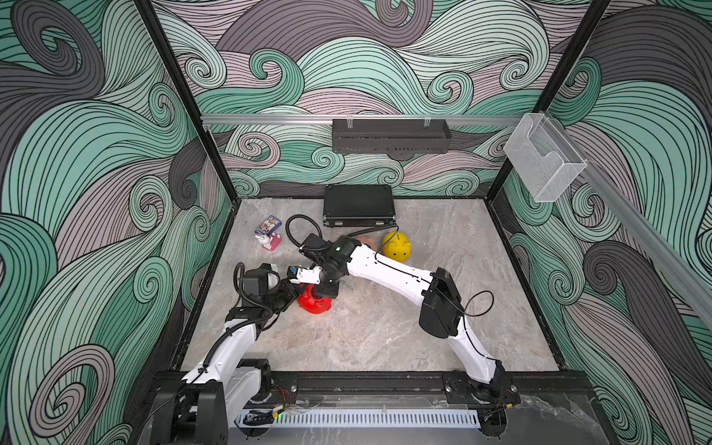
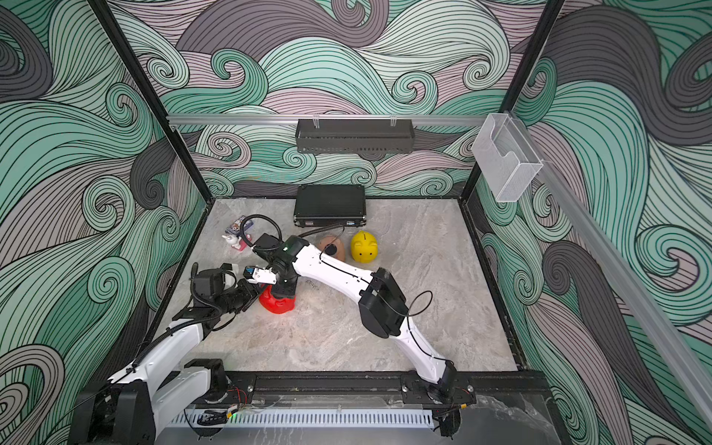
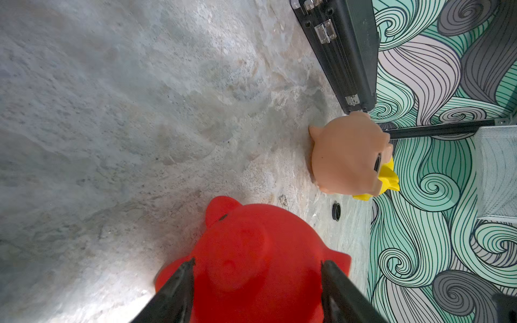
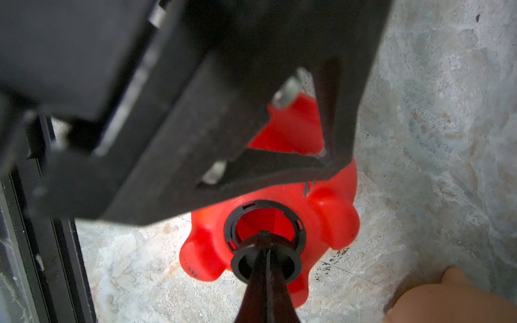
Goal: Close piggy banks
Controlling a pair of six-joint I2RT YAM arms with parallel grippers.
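A red piggy bank (image 3: 253, 258) lies belly-up under my grippers. Its round hole with a black rim (image 4: 235, 220) shows in the right wrist view, with a black plug (image 4: 290, 269) at the near edge of the hole. My right gripper is shut at that plug; whether it holds it is unclear. My left gripper has its fingers apart at either side of the red pig. A tan piggy bank (image 3: 344, 150) and a yellow piggy bank (image 1: 396, 247) sit farther back.
A black case (image 1: 358, 204) lies at the back edge. A small figurine (image 1: 267, 241) and a card box (image 1: 267, 226) are at back left. A small black round piece (image 3: 336, 211) lies near the tan pig. The table's right side is clear.
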